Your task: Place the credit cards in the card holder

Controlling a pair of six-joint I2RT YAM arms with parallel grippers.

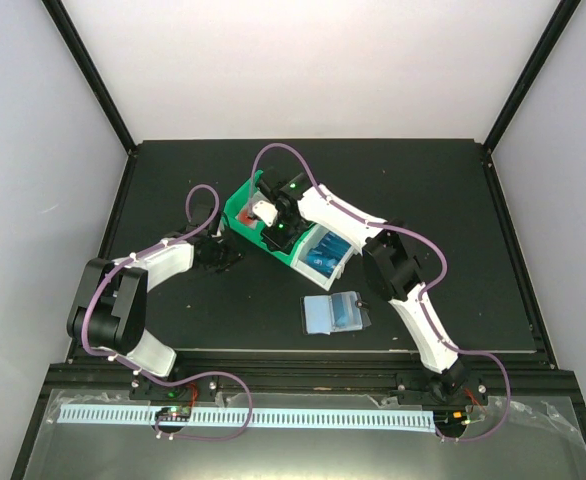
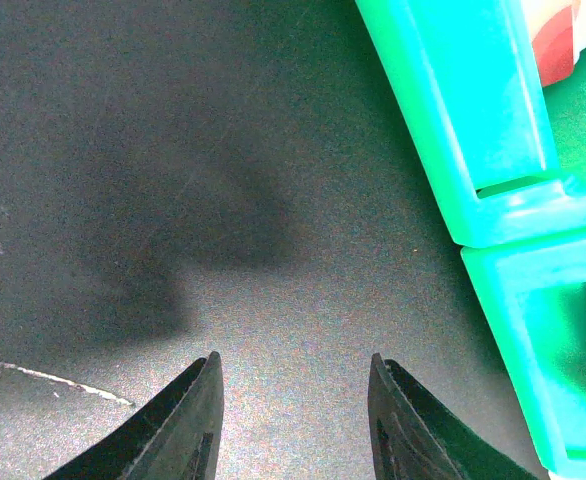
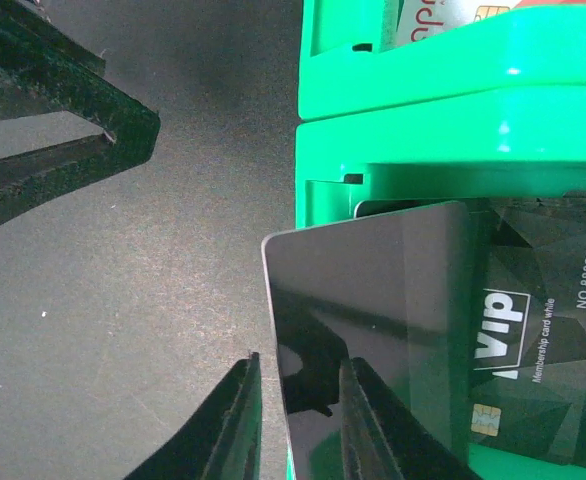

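A green box with compartments lies at the table's middle, a white tray beside it holding blue cards. Black cards sit in a green compartment; one dark card tilts out over its edge. My right gripper is above that tilted card, its fingertips apart over it. My left gripper stands open over bare table left of the box, nothing between its fingers. A pale blue card holder lies flat nearer the front.
Another green compartment holds red and white cards. The left arm's black body shows at the top left of the right wrist view. The table is clear at the right and front left.
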